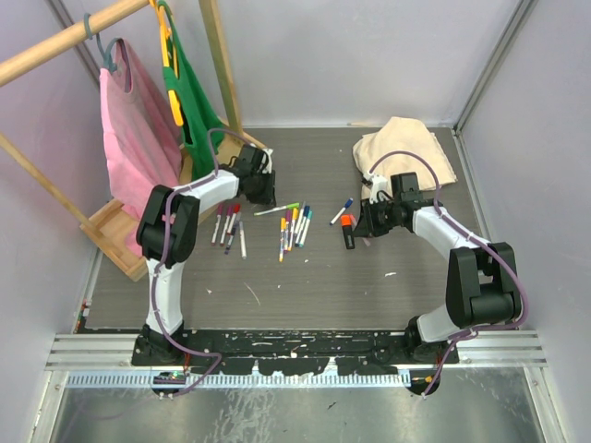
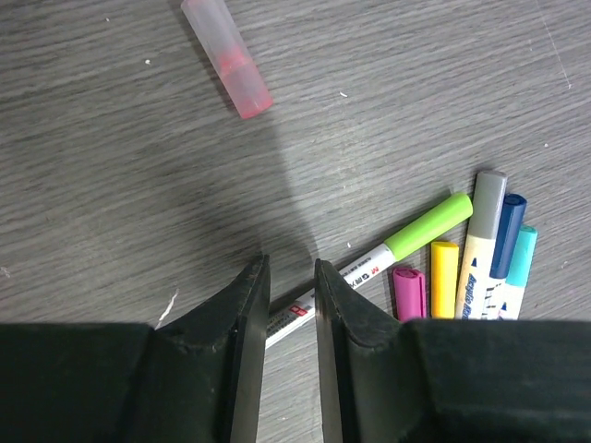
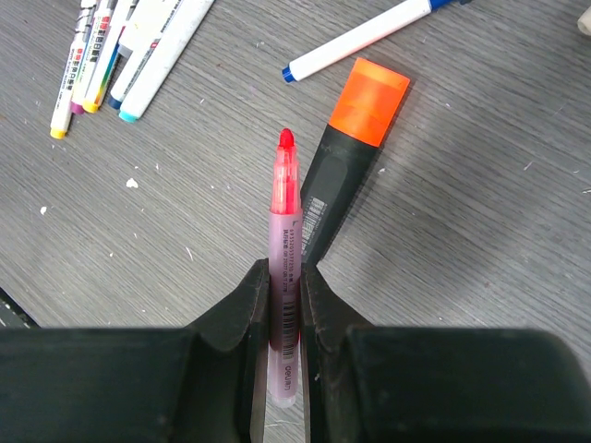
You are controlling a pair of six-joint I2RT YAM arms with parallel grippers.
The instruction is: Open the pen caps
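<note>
In the right wrist view my right gripper is closed around a pink pen whose red tip shows uncapped, above an orange-and-black marker. My left gripper hovers over the table above a green-capped white pen, its fingertips close together with a narrow gap; whether anything is between them is unclear. A loose pink translucent cap lies near it. A row of coloured pens lies mid-table, more lie to their left, and a blue-capped pen lies apart.
A wooden rack with pink and green garments fills the left side. A beige cloth lies at the back right. The front of the table is mostly clear.
</note>
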